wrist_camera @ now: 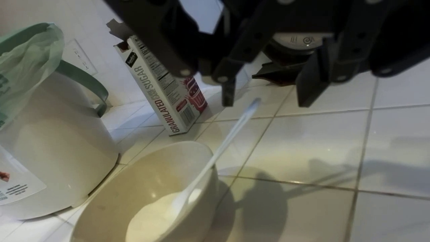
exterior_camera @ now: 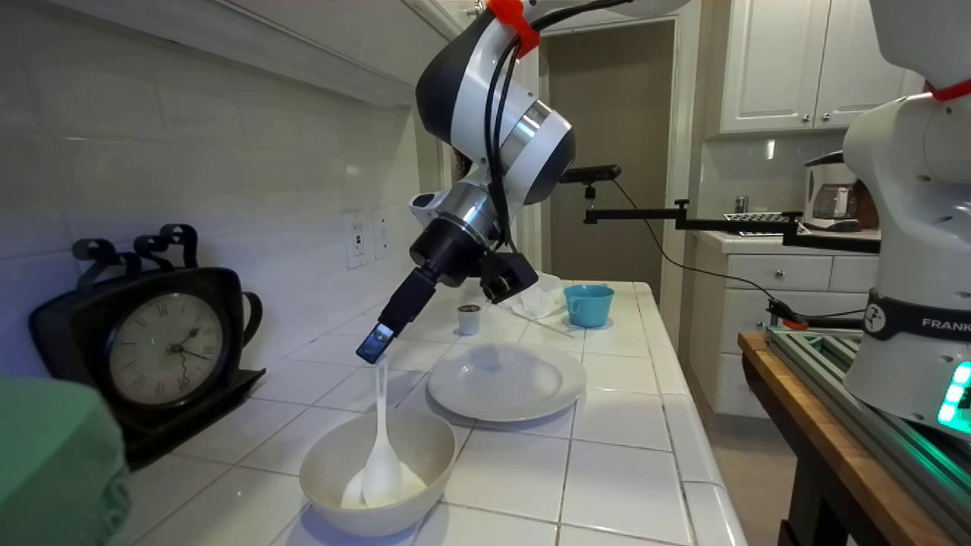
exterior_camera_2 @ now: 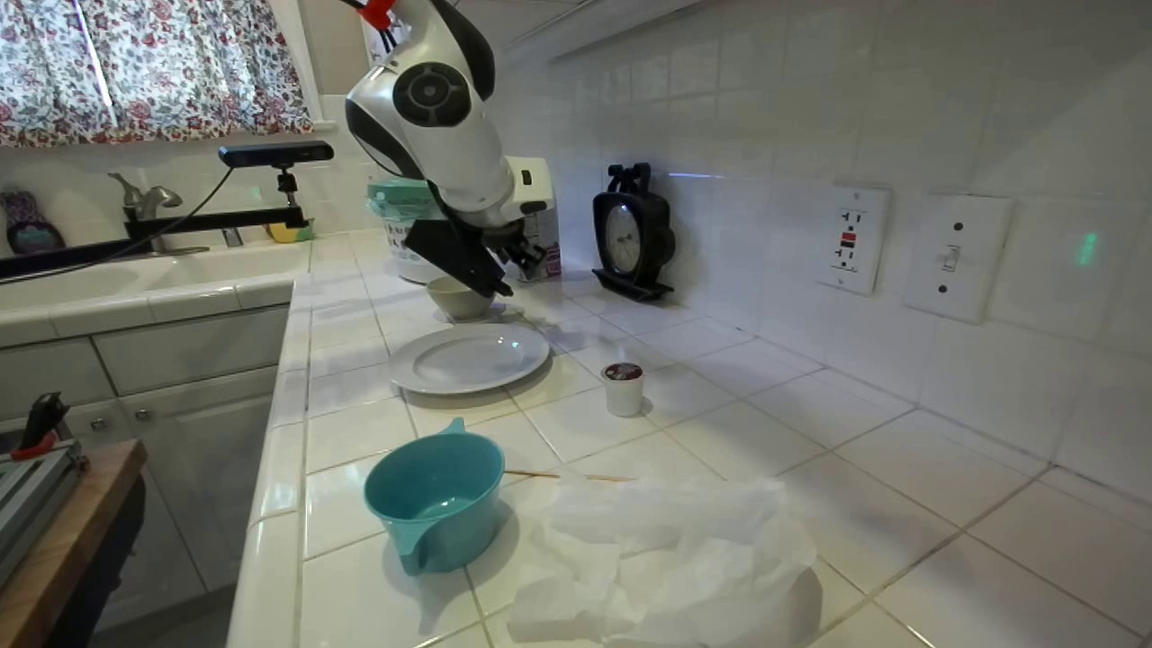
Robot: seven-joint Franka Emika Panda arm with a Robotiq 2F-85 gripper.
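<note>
A white spoon (exterior_camera: 382, 462) leans in a pale bowl (exterior_camera: 320, 487), its handle pointing up over the rim. White powder (wrist_camera: 151, 217) lies at the bottom of the bowl in the wrist view. My gripper is open, with a gap between its two dark fingers. The handle's tip shows in that gap in the image; whether it lies between the fingers in depth I cannot tell. From the first exterior view, the gripper (exterior_camera: 375, 344) overlaps the top of the handle. The second exterior view has the gripper (exterior_camera_2: 509, 283) above the bowl (exterior_camera_2: 459, 301), the spoon hidden.
A white plate (exterior_camera: 507, 382) lies beside the bowl. Beyond it are a small cup (exterior_camera_2: 624, 394), a teal cup (exterior_camera_2: 437, 502) and crumpled paper (exterior_camera_2: 670, 562). A black clock (exterior_camera: 168, 350) stands by the wall. The sugar box (wrist_camera: 165, 88) and a white bin (wrist_camera: 52, 149) stand near the bowl.
</note>
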